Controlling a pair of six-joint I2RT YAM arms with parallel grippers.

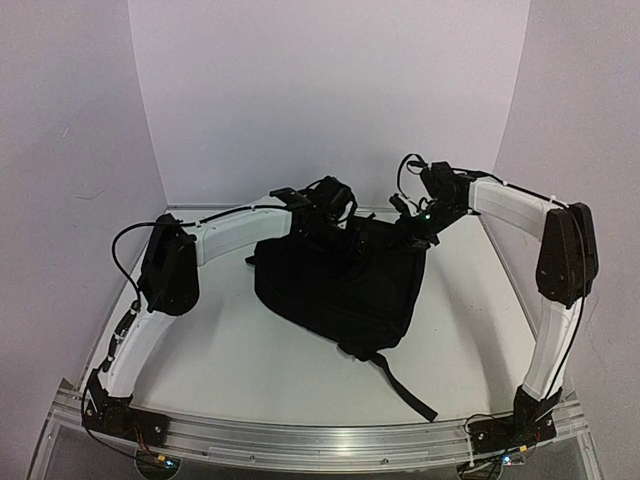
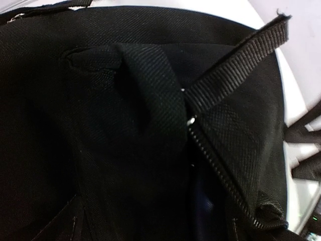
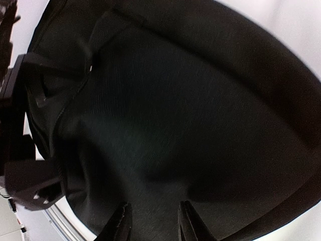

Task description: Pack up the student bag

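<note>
The black bag (image 1: 340, 295) lies in the middle of the white table. My left gripper (image 1: 350, 243) is over its upper part; in the left wrist view its dark fingers (image 2: 62, 223) stand wide apart at the bottom edge. Between them a zipper (image 2: 215, 165) runs down the bag beside a dark opening, where something bluish (image 2: 203, 201) shows faintly. A ribbed strap end (image 2: 241, 68) sticks up near the zipper's top. My right gripper (image 1: 417, 238) is at the bag's upper right edge. Its fingers (image 3: 120, 223) are parted over black fabric, with nothing visibly gripped.
A loose strap (image 1: 405, 388) trails from the bag toward the front rail (image 1: 320, 438). Bare table (image 1: 215, 340) lies on both sides. The two grippers are close together over the bag. Pale walls enclose the back and sides.
</note>
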